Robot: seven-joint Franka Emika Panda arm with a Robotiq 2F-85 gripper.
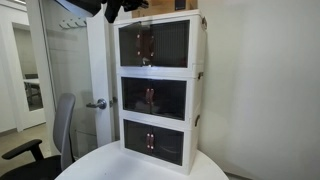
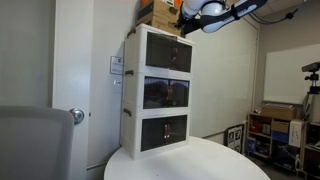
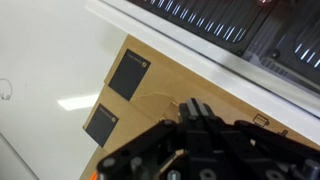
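A white three-tier cabinet (image 1: 160, 72) with dark see-through doors (image 1: 152, 97) stands on the round white table (image 2: 215, 165). The doors of all tiers look closed. Cardboard boxes (image 2: 158, 16) rest on top of it; in the wrist view two brown boxes (image 3: 150, 85) with dark labels lie behind my fingers. My gripper is shut, with nothing visible between its fingertips. It hovers near the cabinet's top front edge, beside the boxes. Whether it touches anything cannot be told.
A grey chair (image 1: 58, 130) stands left of the table, near a door with a metal handle (image 1: 97, 104). Shelves with several items (image 2: 275, 135) are at the far right in exterior view 2. The tabletop before the cabinet is clear.
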